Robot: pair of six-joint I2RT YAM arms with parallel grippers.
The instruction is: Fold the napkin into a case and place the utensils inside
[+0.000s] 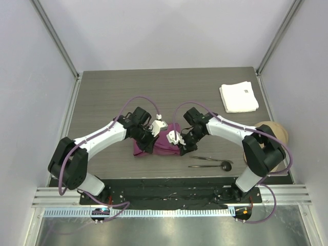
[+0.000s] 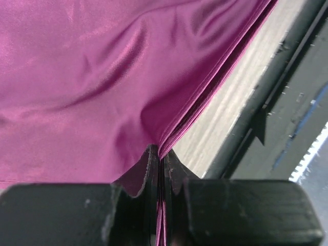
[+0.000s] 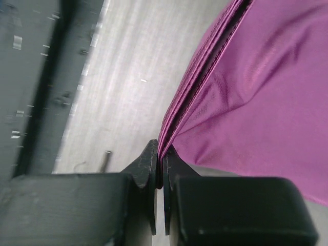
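Note:
The purple napkin [image 1: 163, 145] lies between the two arms near the middle of the table, partly hidden by them in the top view. My left gripper is shut on a folded edge of it, layers pinched together. On the other side, my right gripper is shut on another part of the folded edge, and the cloth runs up and away from it. Soft wrinkles cross the napkin. To the right, near the front, lie the utensils: a dark ladle [image 1: 226, 166] and, just behind it, another slim utensil [image 1: 209, 159].
A stack of white cloths [image 1: 239, 98] sits at the back right. A tan cap lies at the right edge, partly under the right arm. The back left of the table is clear.

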